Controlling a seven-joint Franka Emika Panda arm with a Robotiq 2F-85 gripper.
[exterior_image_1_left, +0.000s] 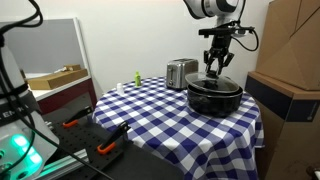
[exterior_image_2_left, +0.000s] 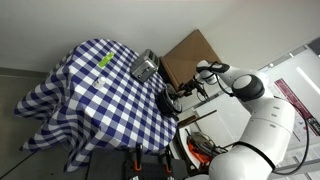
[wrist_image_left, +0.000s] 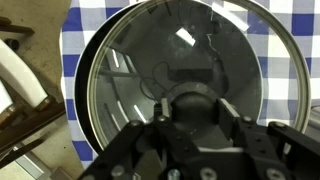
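A clear glass lid (wrist_image_left: 140, 60) with a dark round knob (wrist_image_left: 193, 107) fills most of the wrist view. My gripper is shut on that knob, one finger on each side. In the first exterior view, the black pot (exterior_image_1_left: 214, 104) stands on the checkered table, and the lid (exterior_image_1_left: 212, 82) is over its top, looking somewhat tilted. Whether the lid's rim touches the pot all round, I cannot tell. From the second exterior view, the pot (exterior_image_2_left: 165, 101) is partly visible beneath my arm.
A silver toaster (exterior_image_1_left: 182, 74) stands close behind the pot, to its left. A green bottle (exterior_image_1_left: 138, 79) and a small white item (exterior_image_1_left: 120, 87) sit farther left. Cardboard boxes (exterior_image_1_left: 282, 98) are close on the right. The cloth's front middle is clear.
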